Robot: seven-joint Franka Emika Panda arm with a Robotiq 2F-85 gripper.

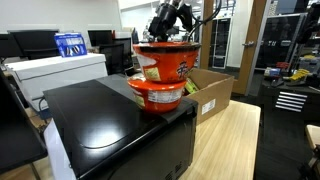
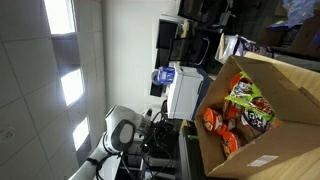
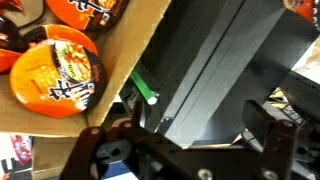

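Observation:
Two red-and-orange noodle bowls stand stacked on the black cabinet (image 1: 85,118), the upper bowl (image 1: 166,66) slightly askew on the lower bowl (image 1: 158,97). In the wrist view, my gripper is open, with no object held between its fingers. A bowl edge (image 3: 300,8) shows at that view's top right corner. Inside the cardboard box (image 2: 272,140) lie more noodle bowls (image 2: 222,128) and bright packets (image 2: 245,90). Closer up, two orange-lidded bowls lie in the box, left of my fingers.
White arm (image 2: 118,130) stands at the left of the second exterior view. The box wall (image 3: 125,55) runs close to my left finger. Bare wooden table (image 1: 232,140) extends right of the cabinet. A white cabinet (image 1: 55,75) stands at the back left.

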